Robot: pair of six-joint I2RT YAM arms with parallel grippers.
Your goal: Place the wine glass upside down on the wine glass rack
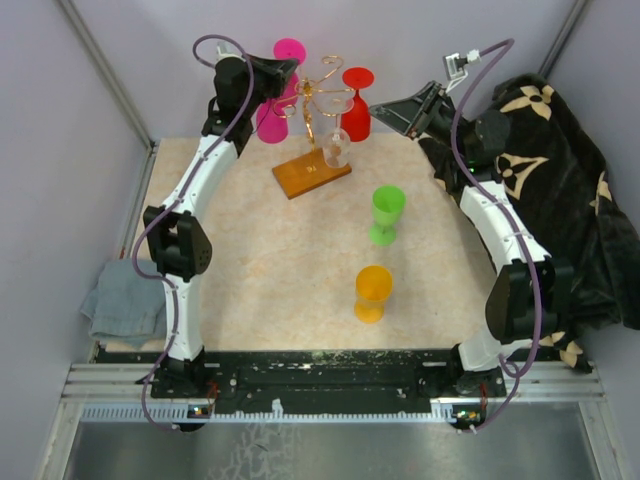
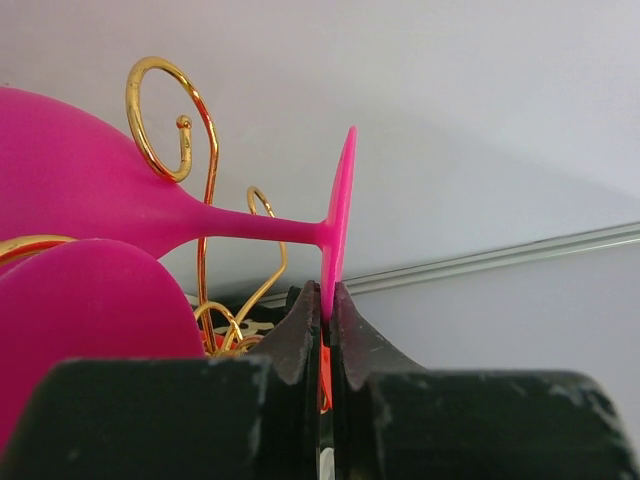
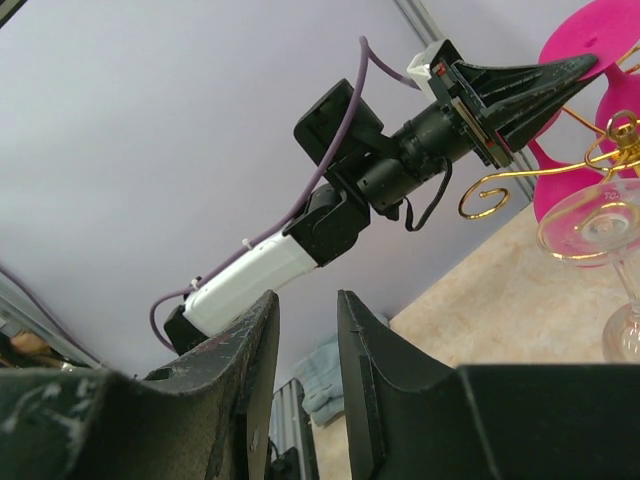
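My left gripper is shut on the foot of a pink wine glass (image 2: 338, 190), whose stem is beside a gold hook of the rack (image 2: 205, 140); the glass is at the rack's upper left in the top view (image 1: 289, 50). A second pink glass (image 2: 80, 330) is close by. A clear glass (image 1: 336, 148) and a red glass (image 1: 358, 122) also hang upside down on the rack, which has a wooden base (image 1: 310, 175). My right gripper is open and empty, to the right of the rack.
A green glass (image 1: 387, 210) and an orange glass (image 1: 372, 290) stand on the table (image 1: 270, 280). A dark patterned cloth (image 1: 600, 270) lies at right, a folded blue cloth (image 1: 125, 300) at lower left. The table's left-middle is clear.
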